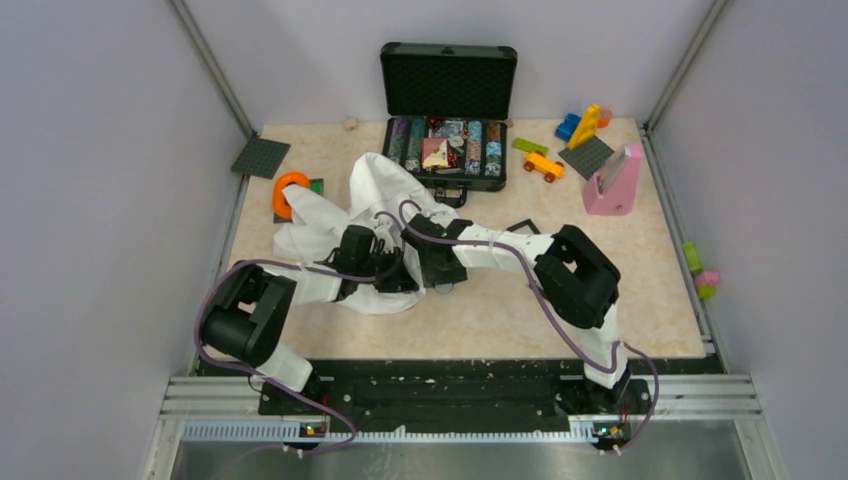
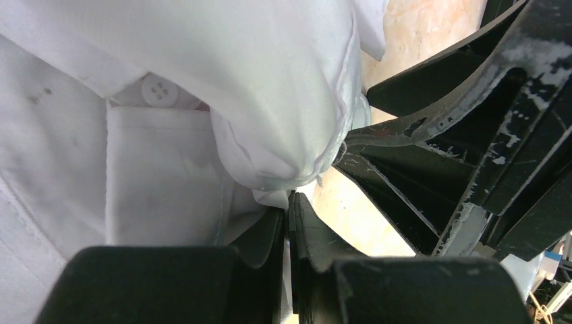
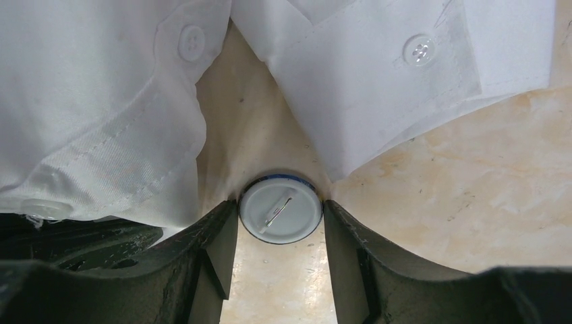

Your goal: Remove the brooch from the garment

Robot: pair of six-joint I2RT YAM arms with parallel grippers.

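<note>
A white buttoned garment [image 1: 375, 195] lies crumpled on the left and middle of the table. Between the fingertips of my right gripper is the round brooch [image 3: 287, 221], its grey back with a pin facing the camera. Those fingers press on its two sides, and it appears clear of the cloth [image 3: 398, 88] in the right wrist view. My left gripper is shut on a fold of the garment [image 2: 270, 162], just left of the right gripper. Black parts of the other arm [image 2: 432, 148] show close to it.
An open black case [image 1: 447, 183] of chips stands at the back. Toy blocks, a yellow toy car [image 1: 544, 167] and a pink holder [image 1: 612, 184] sit at the back right. A dark frame [image 1: 523, 227] lies behind the right arm. The front right table is clear.
</note>
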